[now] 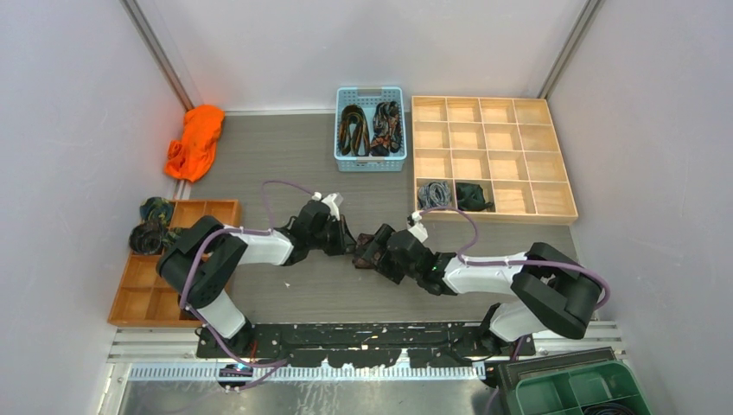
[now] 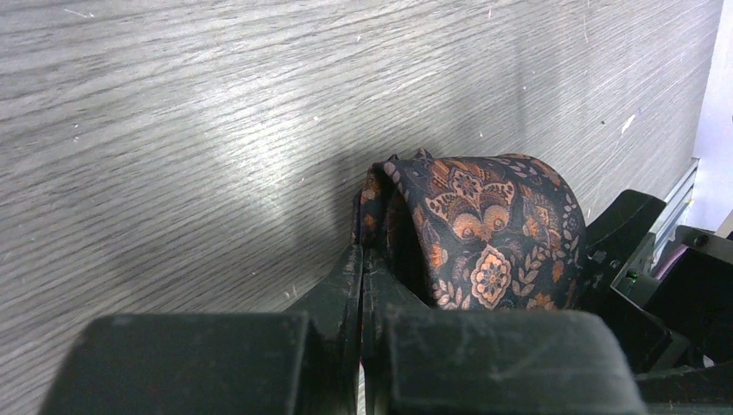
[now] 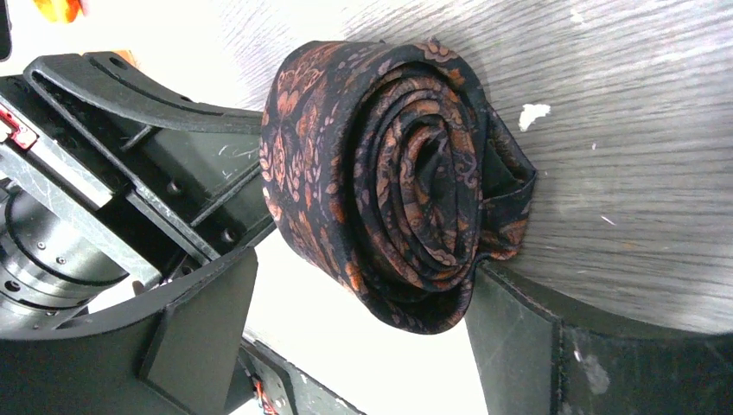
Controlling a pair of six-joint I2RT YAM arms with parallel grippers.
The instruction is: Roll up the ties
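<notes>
A dark paisley tie (image 3: 320, 147), coiled into a roll, lies on the grey table between my grippers, in the middle of the top view (image 1: 363, 259). My left gripper is shut at the near side of the roll, its fingertips at the fabric's loose-looking fold; whether cloth is between them is unclear. My right gripper is open around the roll, fingers low on either side of it.
A blue basket (image 1: 370, 165) with ties stands at the back, beside a light compartment box (image 1: 506, 138) holding rolled items. A darker box (image 1: 138, 298) and orange cloth (image 1: 194, 143) are at left.
</notes>
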